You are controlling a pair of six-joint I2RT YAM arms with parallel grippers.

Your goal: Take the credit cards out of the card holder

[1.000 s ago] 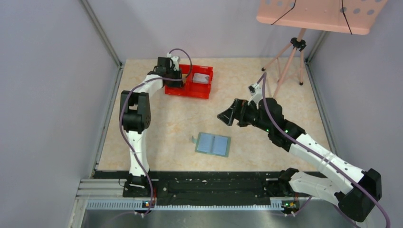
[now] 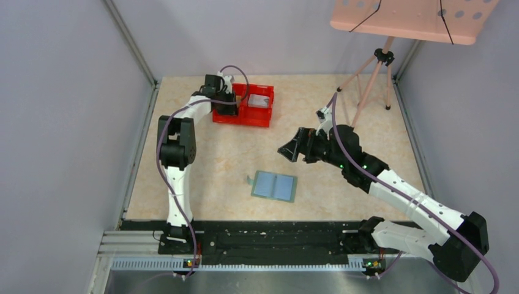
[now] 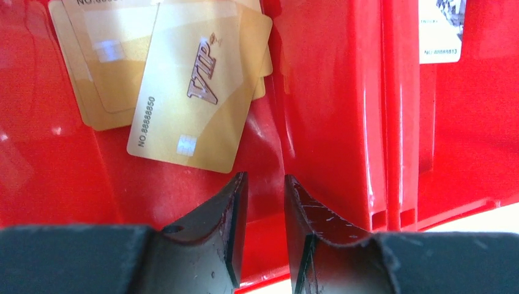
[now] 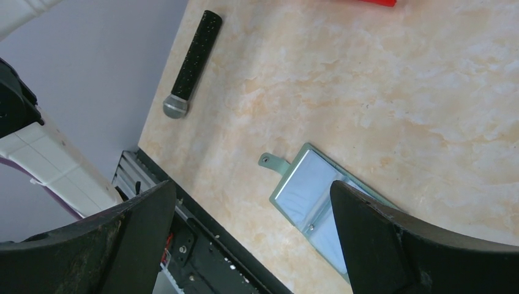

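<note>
Gold VIP cards (image 3: 202, 79) lie overlapping in the left compartment of the red box (image 3: 327, 110). Just above that compartment's floor is my left gripper, its fingertips part way apart with nothing between them; the nearest gold card lies just beyond the tips, apart from them. On the table, the green-edged card holder (image 2: 273, 186) lies spread open, with pale pockets (image 4: 309, 184) and a strap; whether a card sits inside cannot be told. My right gripper is open and empty, up and to the right of the holder in the top view.
A white card (image 3: 439, 30) lies in the box's right compartment. A black microphone (image 4: 194, 58) rests at the table's left side. The pink stand (image 2: 379, 67) is at the back right. Bare table surrounds the holder.
My right gripper has shifted slightly left. The left arm has moved only slightly and stays over the red box; the card holder lies where it was.
</note>
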